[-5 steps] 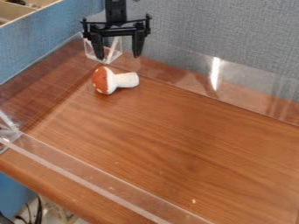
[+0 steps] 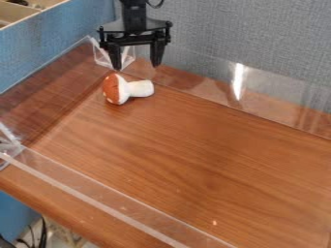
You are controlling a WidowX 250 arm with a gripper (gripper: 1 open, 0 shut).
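Note:
A toy mushroom with a red-orange cap and white stem lies on its side on the wooden table. Above it and slightly behind hangs my black gripper, fingers apart and pointing down, with nothing seen between them.
Clear plastic walls border the wooden tabletop, with a clear corner piece behind the gripper's left finger. A blue side panel and a grey back wall surround it. The middle and right of the table are bare.
The gripper has shifted a little to the right and down over the last second. The mushroom has not moved.

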